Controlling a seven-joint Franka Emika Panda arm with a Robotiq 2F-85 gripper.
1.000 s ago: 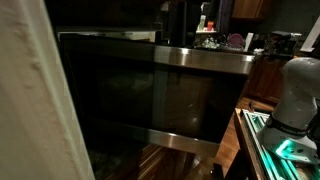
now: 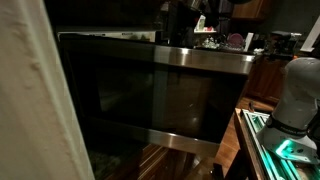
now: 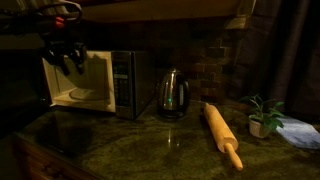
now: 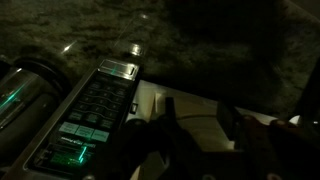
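Observation:
My gripper [image 3: 70, 67] hangs in front of the microwave [image 3: 145, 75], near the upper left of its lit opening, in the second exterior view. In the wrist view its two dark fingers stand apart, and I make out nothing held between them. The microwave's inside [image 3: 95, 75] is exposed, with a pale round plate [image 3: 82, 95] low inside. Beside the opening is the button panel [image 4: 90, 115], which fills the lower left of the wrist view. How near the fingertips are to the microwave is hard to judge in the dim light.
A kettle [image 3: 173, 92] stands right of the microwave. Farther right are a wooden rolling pin [image 3: 220, 130] and a potted plant [image 3: 262, 122]. The counter's front middle [image 3: 130, 150] is bare. A dark appliance front [image 2: 150, 95] with metal trim fills much of the first exterior view.
A dark part of the arm has come into the top of the first exterior view, around the bottles at the back, covering some of them.

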